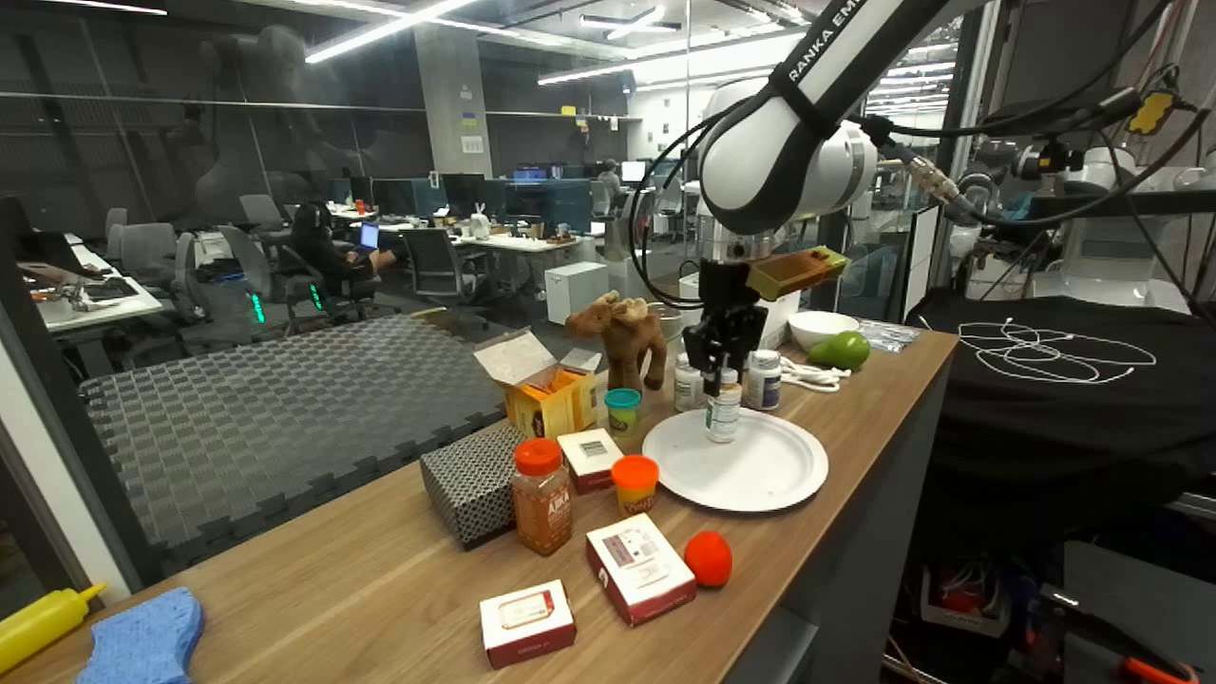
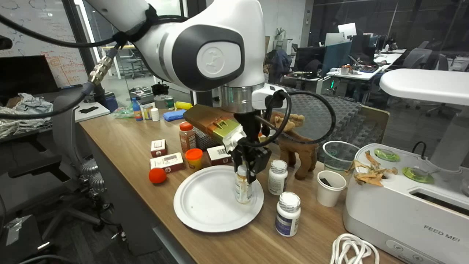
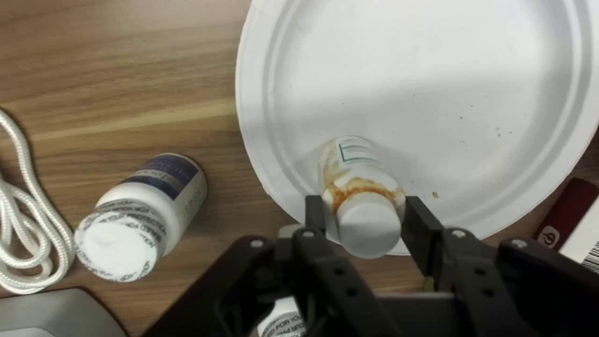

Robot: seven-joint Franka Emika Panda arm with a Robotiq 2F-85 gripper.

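Note:
A small white pill bottle with brown stains (image 3: 359,182) is between the fingers of my gripper, which is shut on it near the cap. In the second exterior view the bottle (image 2: 243,189) appears roughly upright over the edge of the white plate (image 2: 202,206) nearest the other bottles. Whether its base touches the plate I cannot tell. Seen from the first exterior view, the gripper (image 1: 726,370) points down at the plate's far side (image 1: 752,479). Most of the plate is bare apart from a few specks.
Beside the plate stand a white bottle with a blue label (image 2: 288,215) and another white bottle (image 2: 277,178). A brown moose toy (image 1: 633,342), orange-lidded tub (image 1: 635,484) and red ball (image 1: 709,559) are also close. White cord (image 3: 28,224) lies past the bottles.

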